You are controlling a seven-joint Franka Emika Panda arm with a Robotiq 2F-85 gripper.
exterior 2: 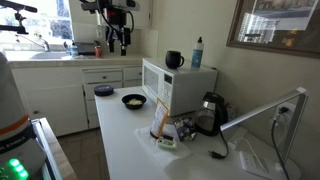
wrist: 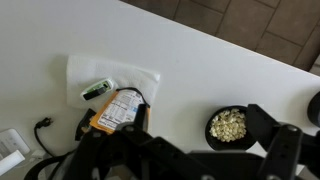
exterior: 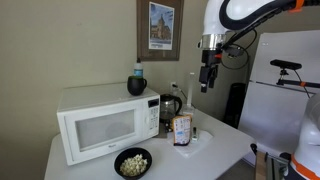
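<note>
My gripper [exterior: 208, 78] hangs high above the counter, well clear of everything on it. In the wrist view its dark fingers [wrist: 262, 124] stand wide apart with nothing between them. A black bowl [exterior 2: 133, 101] of pale small pieces rests on the counter in front of the microwave [exterior: 110, 124]. An orange and white bag [exterior: 182, 129] stands further along. Beside it, a small green and white item [wrist: 98, 89] lies on a white cloth [wrist: 129, 75].
A black mug [exterior 2: 174, 59] and a blue bottle [exterior 2: 197, 53] stand on the microwave. A kettle [exterior 2: 209, 114] is near the wall, with a cable beside it. Another dark bowl [exterior 2: 104, 90] sits at the counter's far end. The counter's front strip [wrist: 200, 50] is bare.
</note>
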